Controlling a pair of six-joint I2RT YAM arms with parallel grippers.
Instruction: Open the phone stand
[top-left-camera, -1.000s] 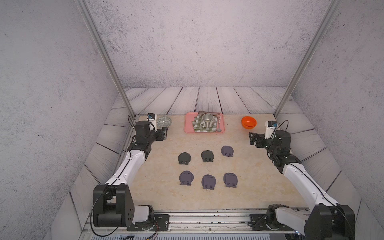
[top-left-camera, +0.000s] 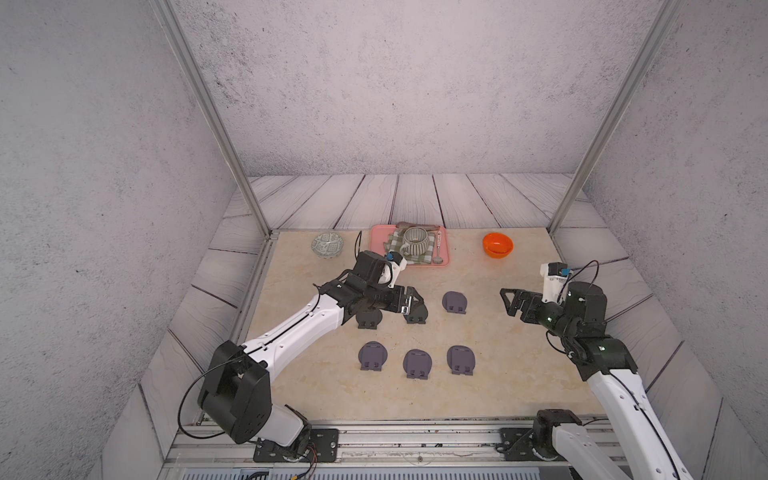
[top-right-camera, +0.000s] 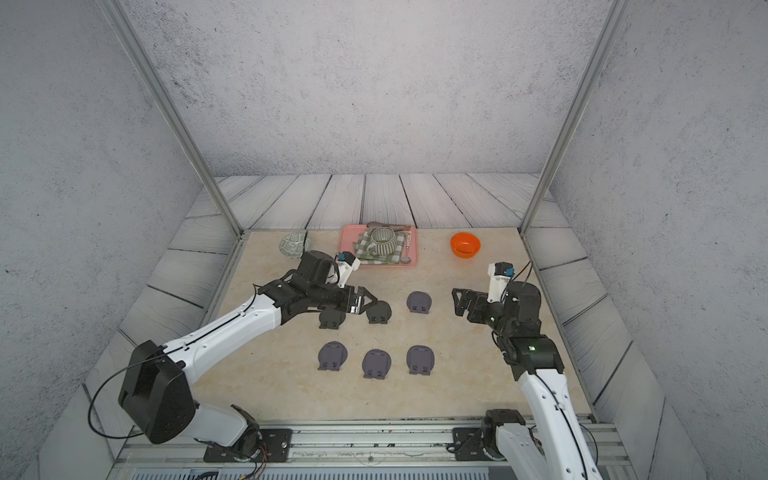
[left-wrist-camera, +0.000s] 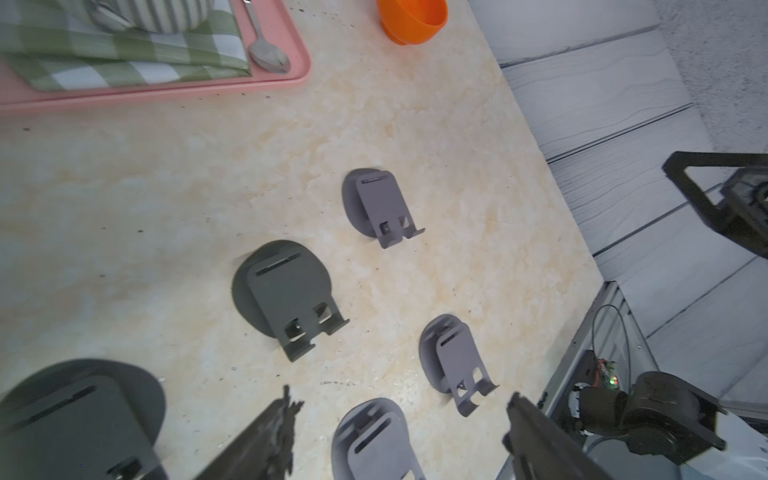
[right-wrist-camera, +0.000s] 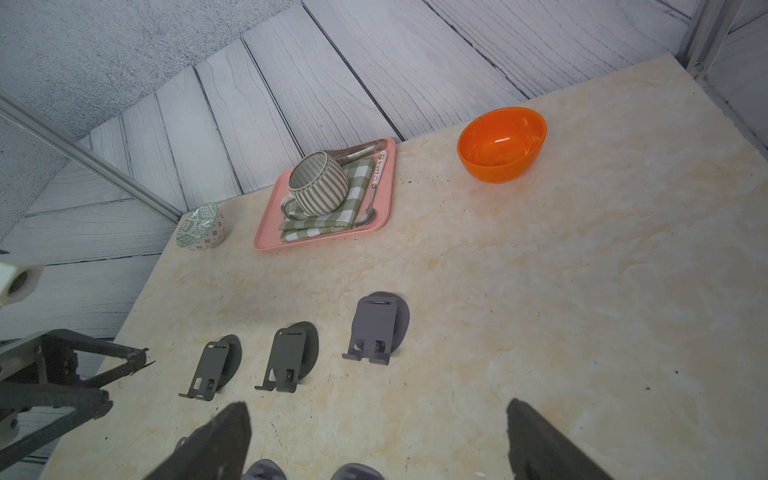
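Several phone stands lie folded flat in two rows on the table. The back row has a dark grey-green stand at left, another grey-green stand in the middle and a purple-grey stand at right. Purple-grey stands make up the front row, such as the front middle stand. My left gripper hovers over the back middle stand, its fingers apart and empty. Right of the stands, my right gripper is raised above the table, open, with nothing between its fingers.
A pink tray with a striped cup, checked cloth and cutlery stands at the back. An orange bowl is at back right, a patterned bowl at back left. The table's right side is mostly clear beneath the right arm.
My left gripper has swung from the back left to over the back middle stand. The right arm has reached slightly lower and forward. The stands have not moved.
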